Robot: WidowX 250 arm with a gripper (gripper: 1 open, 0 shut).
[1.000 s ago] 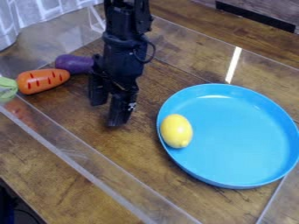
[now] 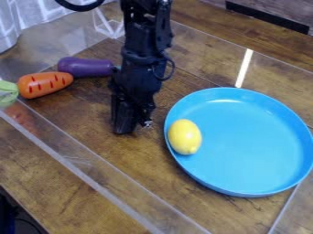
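My black gripper (image 2: 130, 117) is low over the wooden table, left of a blue plate (image 2: 251, 151), its fingertips down at the tabletop. It looks shut, with nothing visible between its dark fingers. On the plate's left side sits a yellow lemon-like object (image 2: 185, 136). An orange carrot toy (image 2: 44, 83) lies to the upper left, and a purple eggplant-like toy (image 2: 86, 67) lies behind it, partly near the arm.
A pale green object (image 2: 6, 91) is at the left edge. Bare table (image 2: 110, 183) fills the front left, and more clear wood lies at the back right.
The gripper has shifted slightly and its fingers appear closer together and lower. The plate, lemon and vegetable toys have stayed put.
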